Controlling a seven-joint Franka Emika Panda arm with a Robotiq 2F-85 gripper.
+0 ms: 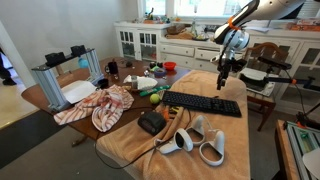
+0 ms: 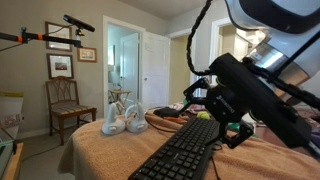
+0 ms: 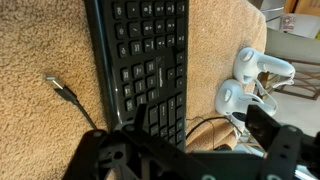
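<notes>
My gripper (image 1: 221,83) is above the table at the far end of the black keyboard (image 1: 202,104). In the wrist view the gripper stands open, its fingers apart, with nothing between them. The keyboard (image 3: 148,62) lies below, running past the gap, its lower end partly hidden by the gripper. A dark cable with a small metal plug (image 3: 66,94) rests on the cloth to the left of the keyboard. Exterior view 2 shows the gripper (image 2: 218,108) close above the keyboard (image 2: 180,150); whether they touch cannot be told.
White ring-shaped controllers (image 1: 212,151) lie near the table's front edge. A black pouch (image 1: 152,122), a striped cloth (image 1: 101,107) and several small items crowd the left half. Orange cloth (image 1: 232,135) is bare right of the controllers.
</notes>
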